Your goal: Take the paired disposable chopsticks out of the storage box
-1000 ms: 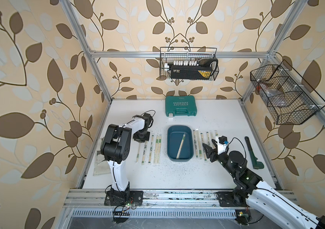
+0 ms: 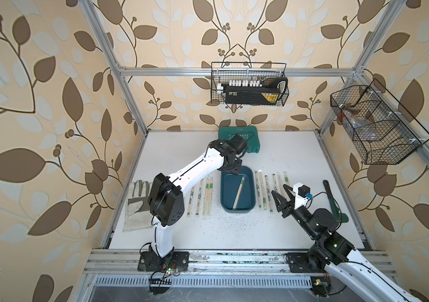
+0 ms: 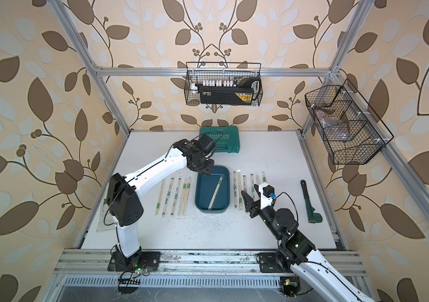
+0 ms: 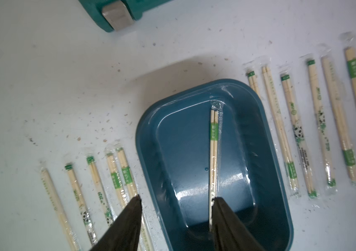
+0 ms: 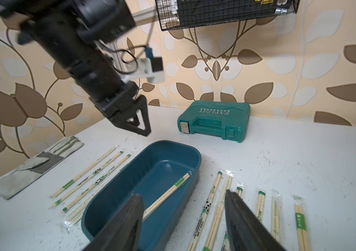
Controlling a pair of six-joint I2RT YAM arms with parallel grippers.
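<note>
A dark blue storage box (image 2: 224,193) stands mid-table. Inside lies one clear-wrapped pair of chopsticks (image 4: 214,144) with a green band. My left gripper is open above the box, empty, its fingers (image 4: 127,223) pointing down. Off to the right, my right gripper is apart from everything, its fingers (image 5: 123,221) parted with nothing between them. Wrapped pairs lie on the table on both sides of the box, among them a left pair (image 4: 77,200) and a right pair (image 5: 301,223).
A green tool case (image 5: 217,119) sits behind the box. A grey glove (image 5: 40,165) lies at the left and a green-handled tool (image 2: 331,201) at the right. Wire baskets (image 2: 248,85) hang at the back. Table front is clear.
My left arm has swung right from beside the left-hand chopsticks to above the box's far end. The right gripper has shifted slightly to the right. The chopsticks in the box have not moved.
</note>
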